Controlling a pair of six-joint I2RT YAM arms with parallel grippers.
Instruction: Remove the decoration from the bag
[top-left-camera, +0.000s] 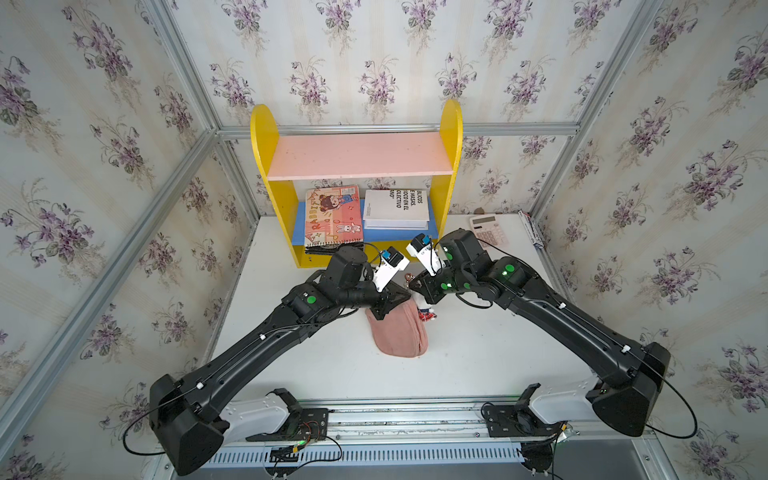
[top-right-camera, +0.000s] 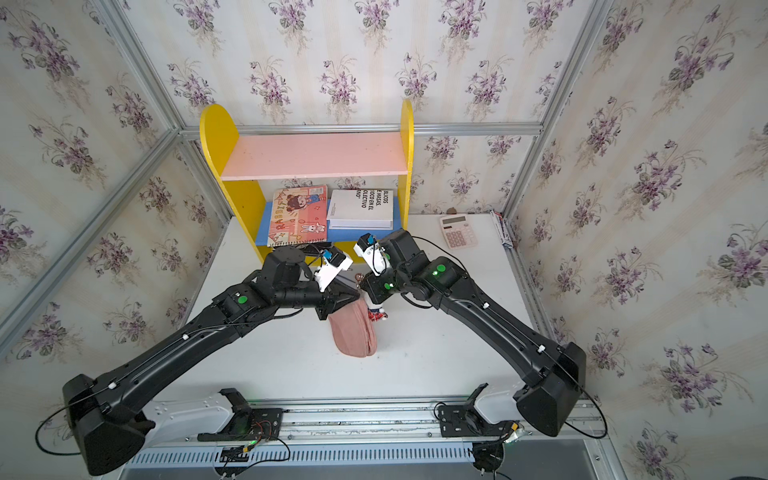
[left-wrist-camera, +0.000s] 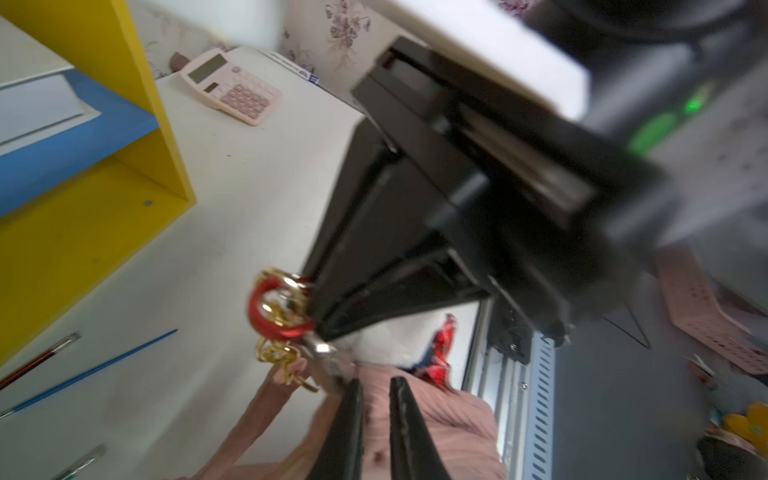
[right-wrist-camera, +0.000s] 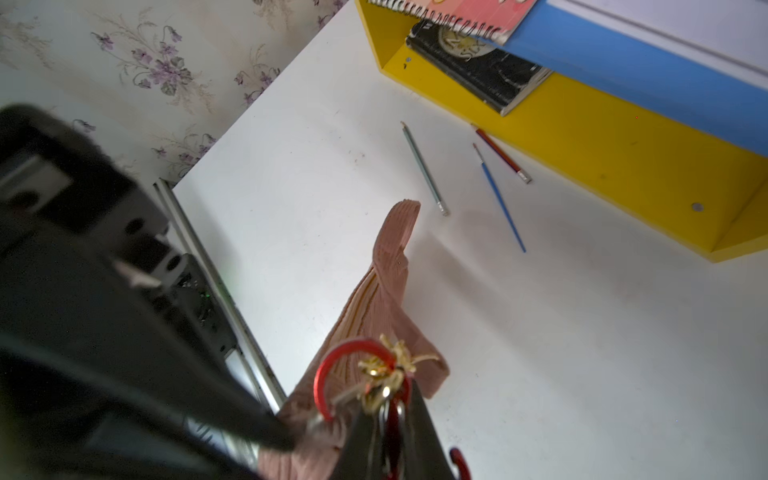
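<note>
The pink corduroy bag (top-left-camera: 398, 332) hangs above the table, below both grippers. In the left wrist view the decoration shows as a red ring with gold links (left-wrist-camera: 276, 308), beside the right gripper's fingertips. Those gold links (right-wrist-camera: 385, 364) and thin red parts lie between the fingers of my right gripper, which is shut on them. A small figure with red and blue parts (top-left-camera: 428, 314) hangs below it. My left gripper is part open over the bag, and only pink fabric shows behind its gap. Whether the decoration is still joined to the bag cannot be made out.
Behind the arms stands a yellow shelf (top-left-camera: 450, 152) with books. Pencils and a blue brush (right-wrist-camera: 500, 200) lie on the table before it. A pink calculator (top-right-camera: 457, 232) is at the back right. The front of the table is free, and both grippers are close together.
</note>
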